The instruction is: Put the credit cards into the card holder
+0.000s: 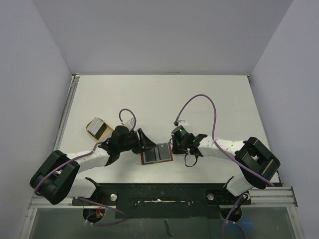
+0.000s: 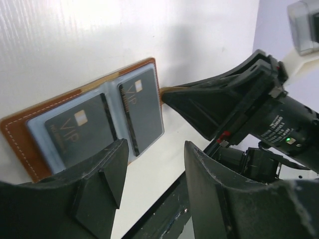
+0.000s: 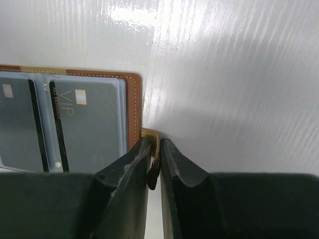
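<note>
The brown card holder [image 1: 170,152] lies open on the table with dark grey cards in clear sleeves, marked VIP, also seen in the right wrist view [image 3: 89,124]. My right gripper is at the holder's right edge, its fingertips close together around the upturned brown edge. My left gripper hangs over the holder's left part, fingers apart with nothing visible between them.
A tan box [image 1: 106,132] with a white and dark item inside stands at the left. The back and right of the white table [image 1: 159,94] are clear.
</note>
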